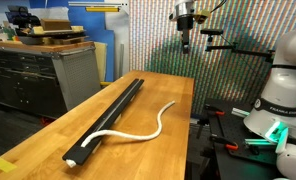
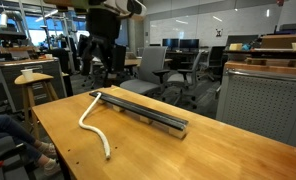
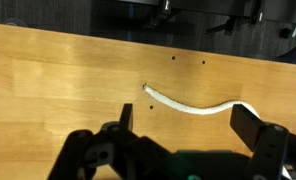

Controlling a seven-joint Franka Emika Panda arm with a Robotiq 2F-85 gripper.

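A white, flexible rope or tube (image 1: 138,137) lies in a loose curve on the wooden table (image 1: 178,88). One end of it reaches onto the long black rail (image 1: 113,108), while the other lies free on the wood. In exterior view 2 the rope (image 2: 99,135) bends across the near left part of the table. High above the surface hangs my gripper (image 1: 185,47), well clear of the rope. In the wrist view its dark fingers (image 3: 96,152) are spread wide, and no object shows between them. Below the gripper the rope (image 3: 203,109) runs off toward the right.
The black rail (image 2: 143,108) runs lengthwise along the table. Bare tabletop (image 2: 208,150) spreads beside it. A grey cabinet (image 1: 76,75) stands behind the table, and a wooden stool (image 2: 36,88) is at the far left of exterior view 2.
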